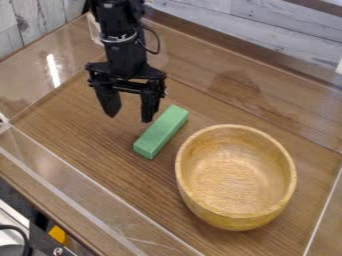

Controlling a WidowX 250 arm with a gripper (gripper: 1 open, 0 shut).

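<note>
My black gripper (130, 106) hangs over the wooden table, up and to the left of a green rectangular block (160, 133), its two fingers apart with nothing visible between them. The green block lies diagonally on the tabletop, just left of a large wooden bowl (234, 205), which appears empty.
The tabletop (74, 135) is bare on the left and at the back right. A pale wall or board runs along the back edges. A dark cable and a small yellow object (56, 233) are at the bottom left, off the tabletop.
</note>
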